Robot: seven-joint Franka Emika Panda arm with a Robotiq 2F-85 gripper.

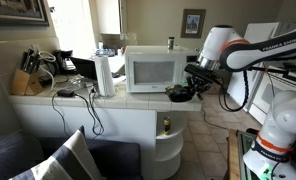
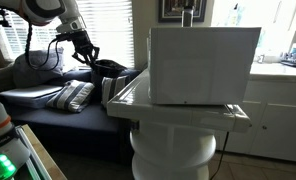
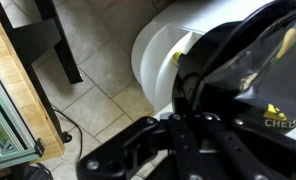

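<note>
My gripper (image 1: 195,80) is shut on the rim of a black bowl-like pan (image 1: 179,94), which hangs in front of the white microwave (image 1: 155,72) near the counter's right end. In exterior view 2 the pan (image 2: 108,69) hangs below the gripper (image 2: 87,57), left of the microwave's back. Up close in the wrist view, the pan's dark wall (image 3: 226,48) passes between the fingers. A glossy black package (image 3: 273,113) with lettering and yellow patches shows inside it. Whether the pan touches the counter cannot be told.
White rounded shelves (image 1: 169,148) stand below the counter end, with a yellow item (image 1: 167,125) on one. A small can (image 1: 171,43) stands atop the microwave. Knife block (image 1: 28,82) and paper roll (image 1: 104,76) are farther left. Tiled floor beside the shelves is open.
</note>
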